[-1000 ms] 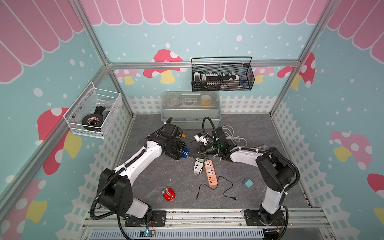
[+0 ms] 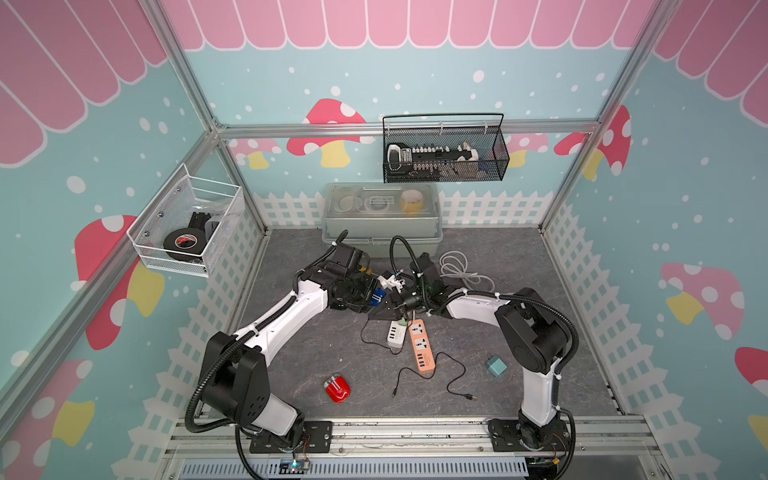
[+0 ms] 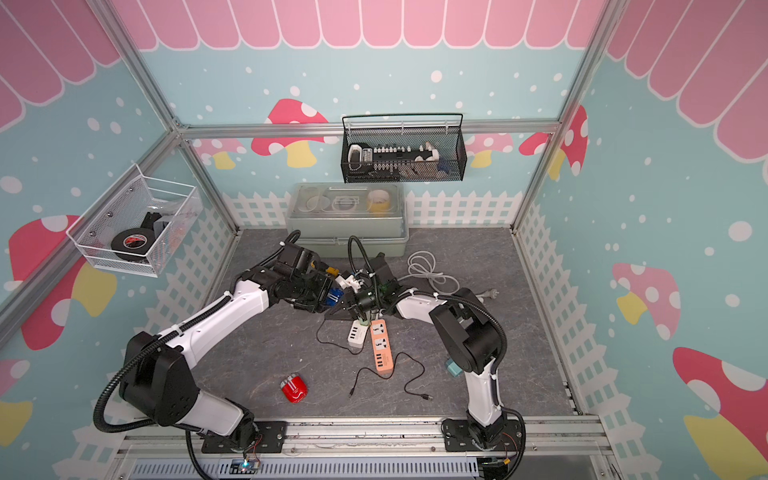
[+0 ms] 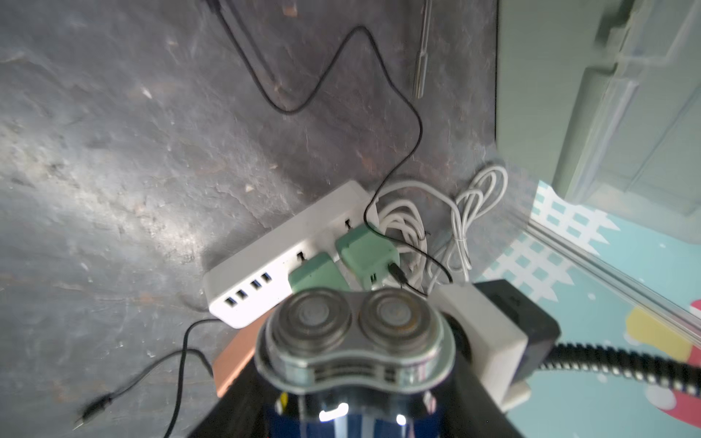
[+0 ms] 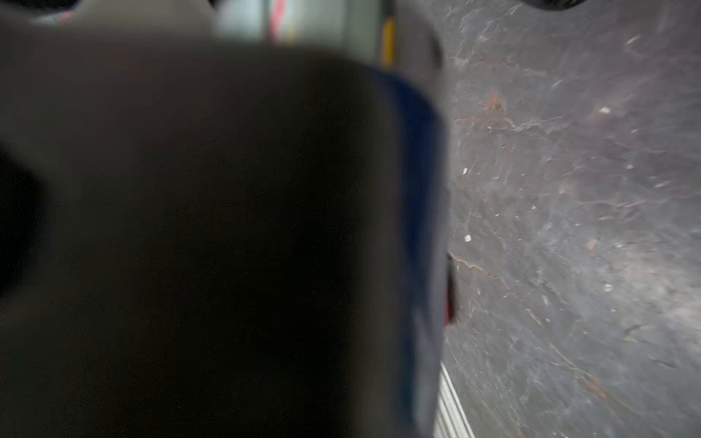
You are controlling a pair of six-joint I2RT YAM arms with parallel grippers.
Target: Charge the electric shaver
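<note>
A blue electric shaver [image 2: 376, 296] with two silver heads [image 4: 354, 321] is in my left gripper [image 3: 320, 292]. My right gripper [image 2: 396, 292] is up against the shaver; its dark housing and the shaver's blurred side fill much of the right wrist view, hiding its fingertips. Below them a white power strip [image 4: 277, 255] holds green adapters [image 4: 365, 248], one with a black cable [image 4: 398, 273] plugged in. An orange strip [image 2: 422, 348] lies beside it.
A lidded grey box [image 2: 382, 220] stands at the back, white cable coils [image 2: 456, 264] to its right. A red object [image 2: 337, 388] and a teal block [image 2: 496, 366] lie near the front. Baskets [image 2: 445, 152] hang on the walls.
My right gripper has moved left, up to the shaver. My left gripper and the shaver have shifted slightly up and to the right.
</note>
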